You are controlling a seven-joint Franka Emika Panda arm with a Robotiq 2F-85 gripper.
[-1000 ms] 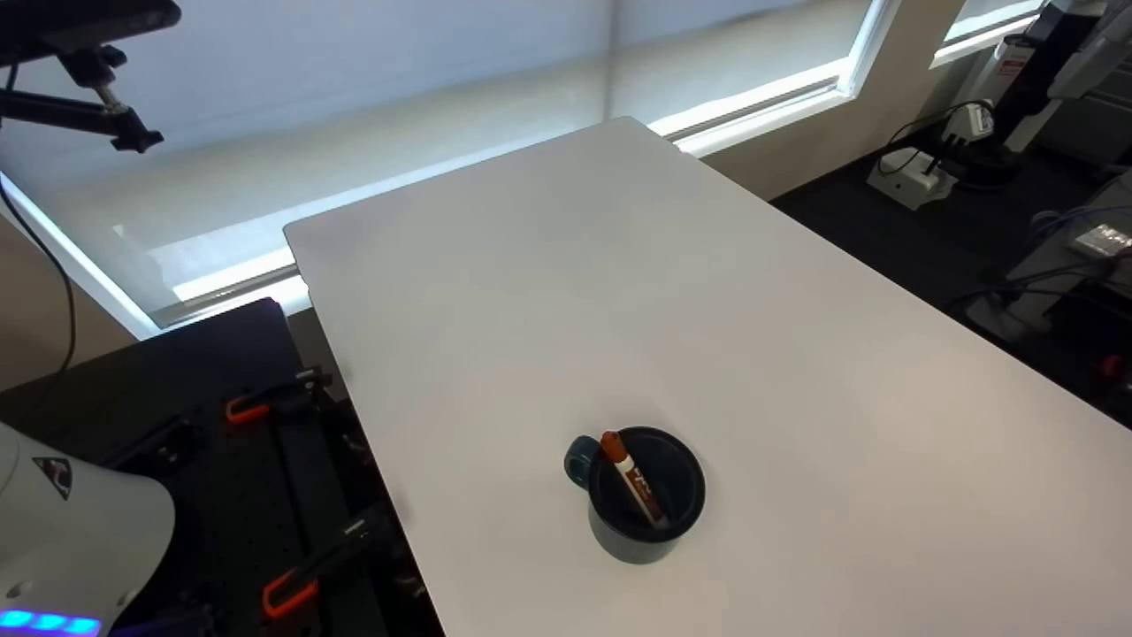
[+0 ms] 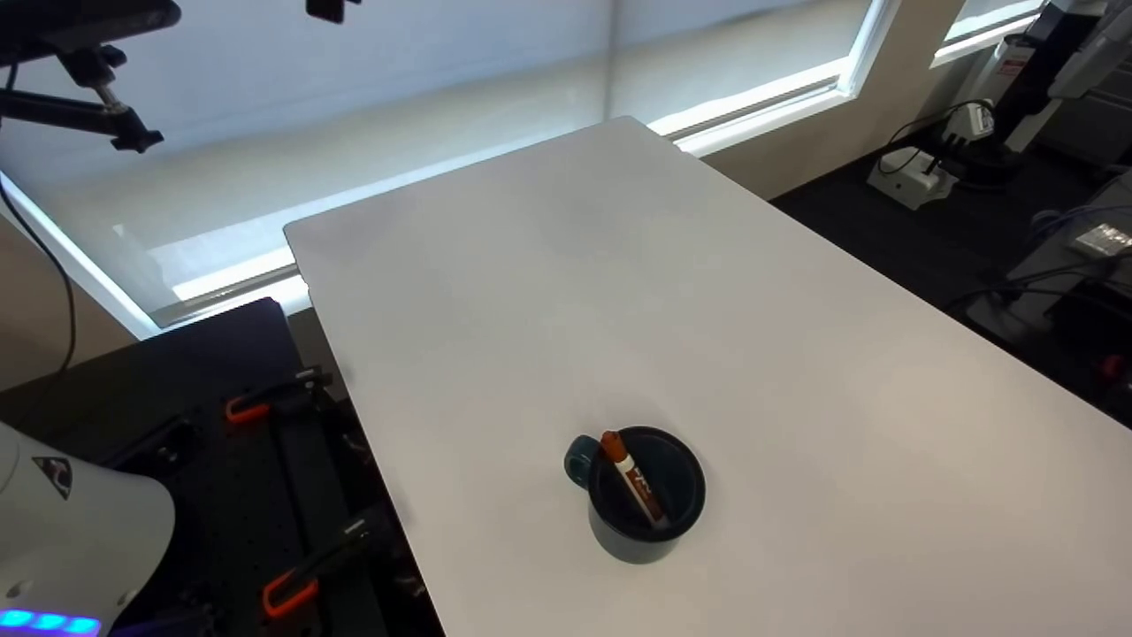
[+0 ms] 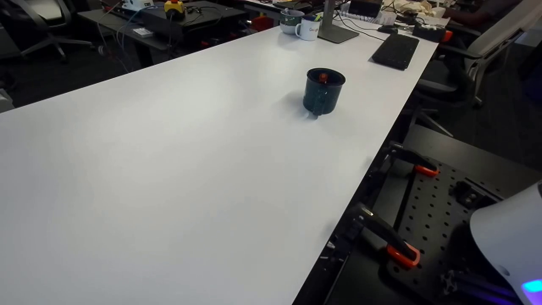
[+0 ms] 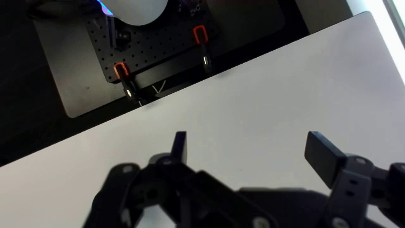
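Observation:
A dark green mug (image 2: 649,543) stands upright on the white table, its handle toward the left in exterior view 1. Inside it leans a marker (image 2: 633,478) with an orange-brown cap and a white band, the cap end up at the rim beside the handle. The same mug (image 3: 322,99) shows near the table's right side in exterior view 2. In the wrist view my gripper is open, its fingers wide apart over bare table with nothing between them. Neither the mug nor the marker is visible in the wrist view.
Most of the table (image 3: 178,178) is bare. At its far end in exterior view 2 are a white mug (image 3: 308,29), a monitor stand (image 3: 335,33) and a black keyboard (image 3: 396,51). Orange-tipped clamps (image 4: 200,34) grip the table edge by the robot base.
A small dark part has come into view at the top of exterior view 1. The mug and the marker have stayed where they were.

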